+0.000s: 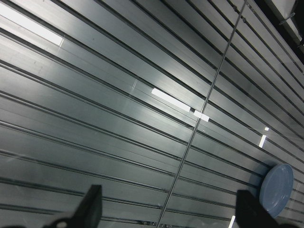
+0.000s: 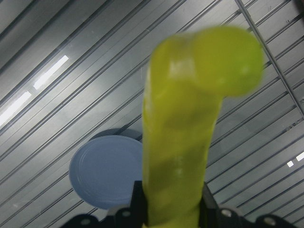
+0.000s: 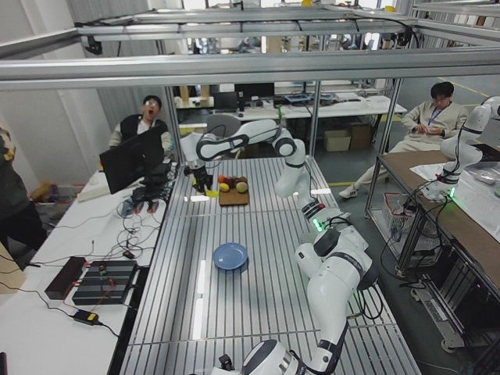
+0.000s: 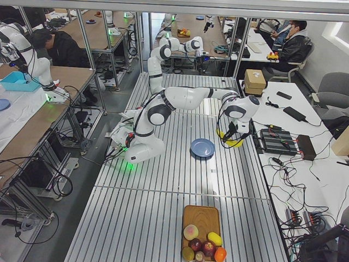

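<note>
My right gripper [image 3: 205,187] is shut on a yellow object [image 2: 190,118], which hangs above the slatted table near the blue plate. In the right wrist view it fills the middle, too blurred to name. A board holds several fruits. A blue plate [image 3: 230,255] lies on the middle of the table, also visible low left behind the yellow object in the right wrist view. My left gripper stands open over bare slats at the other end, its blurred fingers wide apart and the plate off to the lower right in its view.
The slatted table [image 3: 180,305] is mostly clear around the plate. A side desk [image 3: 47,336] with a monitor, black boxes and cables runs along one edge. A metal frame surrounds the workspace, with people seated beyond it.
</note>
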